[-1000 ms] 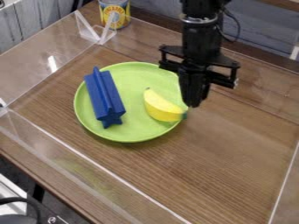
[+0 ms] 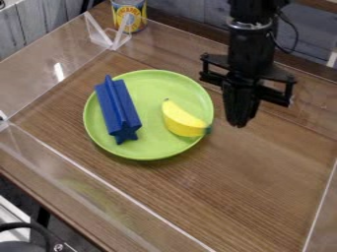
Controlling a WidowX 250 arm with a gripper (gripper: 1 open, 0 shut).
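My black gripper (image 2: 239, 108) hangs over the wooden table, just right of a green plate (image 2: 149, 83), its fingertips shut with nothing visible between them. On the plate, a yellow banana (image 2: 182, 120) lies at the right, close to the rim, and a long blue block (image 2: 117, 109) lies at the left, running front to back.
A can (image 2: 129, 16) with a yellow and blue label stands at the back left near a clear plastic piece (image 2: 104, 34). The table's right and front areas are bare wood. A dark cable crosses the lower left corner.
The gripper has moved to the right and slightly forward, away from the banana. The plate and the things on it look unchanged.
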